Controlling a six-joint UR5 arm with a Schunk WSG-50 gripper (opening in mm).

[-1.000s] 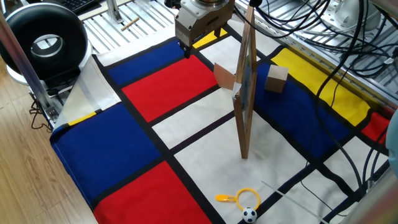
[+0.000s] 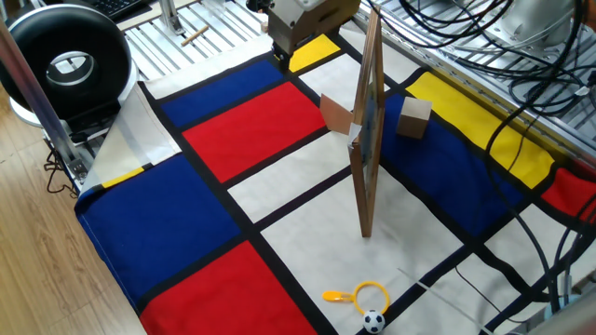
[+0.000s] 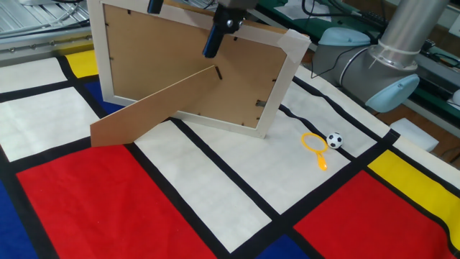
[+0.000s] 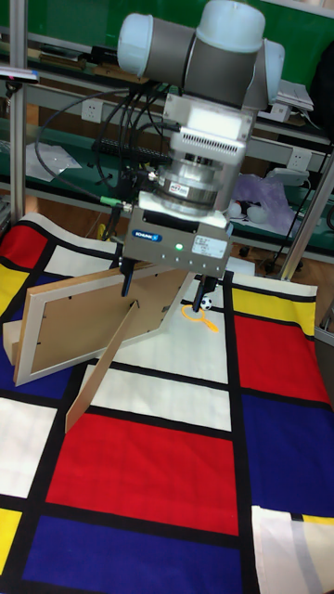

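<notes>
My gripper (image 4: 161,301) hangs above the cloth with its two dark fingers wide apart and nothing visible between them. In exterior view 2 the gripper (image 3: 181,34) appears in front of the upper part of a picture frame's back. That frame (image 3: 115,68) stands upright on the cloth, propped by a brown back leg (image 3: 154,108). Exterior view 1 shows the frame (image 2: 367,186) nearly edge-on. A small brown box (image 2: 413,119) sits beside it. A yellow magnifier-like ring with a handle (image 3: 321,160) lies next to a small soccer ball (image 3: 335,140).
A patterned cloth (image 2: 214,209) covers the table, its left corner folded over. Black cables (image 2: 484,149) hang at the right. A black round device (image 2: 70,70) stands at the upper left. The red and blue patches at the cloth's left are clear.
In exterior view 1 my gripper has shifted slightly upward, toward the top edge. The arm part at the right edge has left the view. The frame, box, ring and ball have stayed put.
</notes>
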